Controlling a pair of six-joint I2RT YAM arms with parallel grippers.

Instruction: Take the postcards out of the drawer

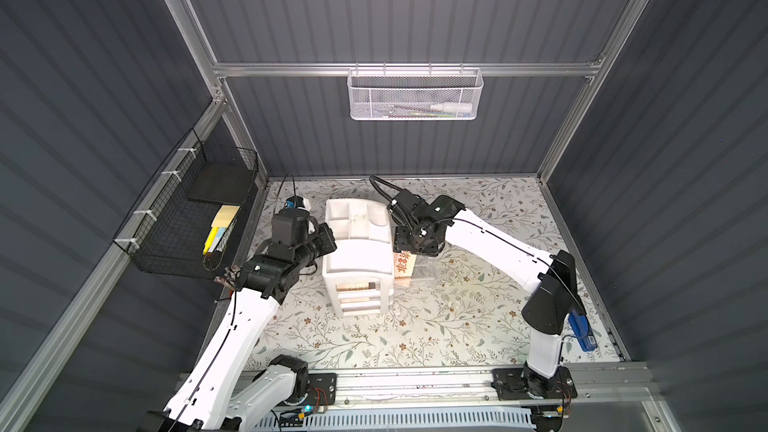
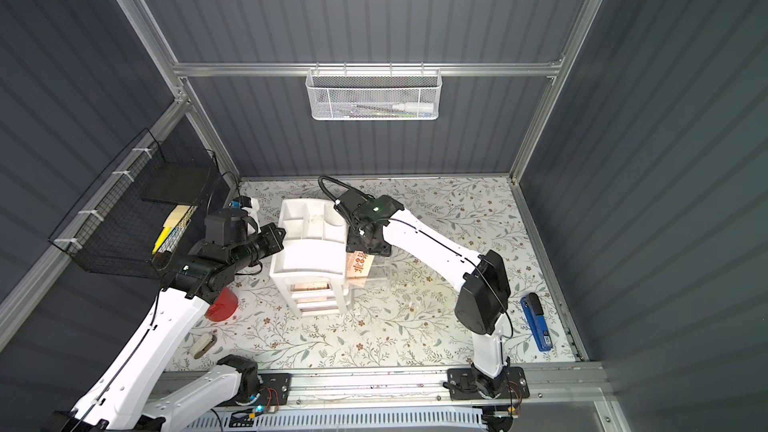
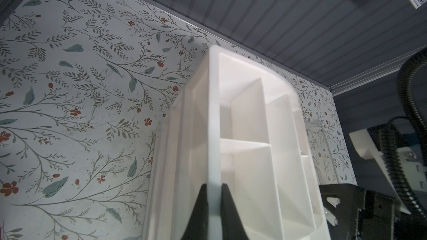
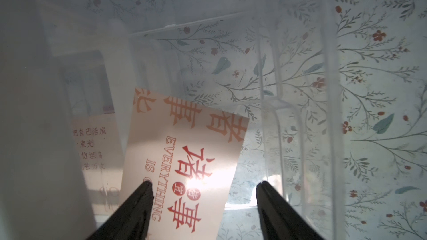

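A white drawer cabinet (image 1: 357, 257) stands mid-table. My left gripper is shut on the thin side rim of its top tray, with one dark finger on each side. From the cabinet's right side a clear drawer (image 4: 333, 120) is pulled out. Inside lies a pale postcard (image 4: 191, 169) with red lettering, set at a slant. A second card (image 4: 91, 151) lies closer to the cabinet wall, partly hidden behind clear plastic. My right gripper is open over the drawer, its fingertips above the slanted card's two sides, holding nothing.
A blue stapler (image 2: 537, 321) lies at the far right of the table. A red container (image 2: 222, 305) stands at the left, partly behind the left arm. The black wire basket (image 1: 192, 216) hangs on the left wall. Open table lies in front of the cabinet.
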